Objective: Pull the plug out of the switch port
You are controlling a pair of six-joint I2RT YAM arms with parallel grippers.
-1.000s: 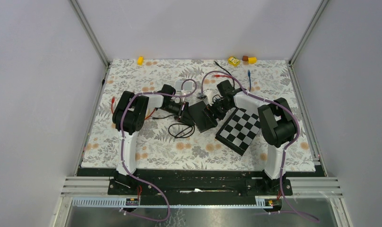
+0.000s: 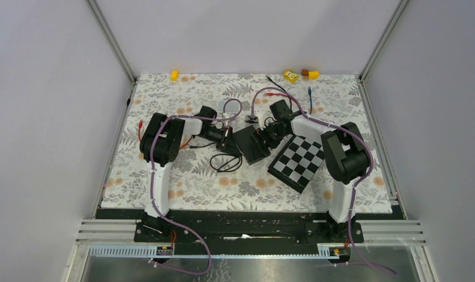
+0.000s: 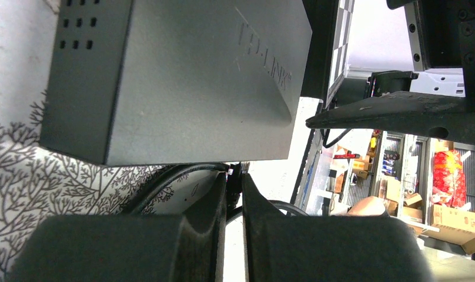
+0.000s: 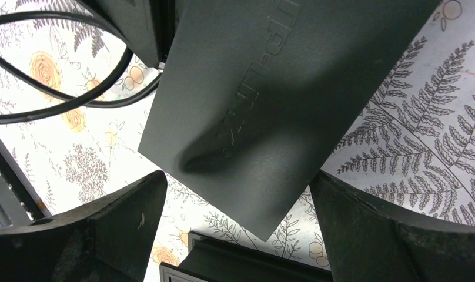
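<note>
The black switch [image 2: 248,143] lies between my arms, its embossed face [image 4: 264,117] filling much of the right wrist view. In the left wrist view, my left gripper is shut on the black cable's plug at the near side of the switch [image 3: 200,88]; the port itself is hidden. The black cable [image 4: 59,106] loops on the table from there. My right gripper is open, its fingers spread either side of the switch's corner.
A checkered board [image 2: 297,164] lies right of the switch. A white object [image 2: 228,106] sits behind it. Loose red, blue and black cables lie at both sides, small yellow objects [image 2: 290,76] at the back. The front left of the table is fairly clear.
The left gripper and switch have shifted very slightly at most; otherwise nothing has visibly moved.
</note>
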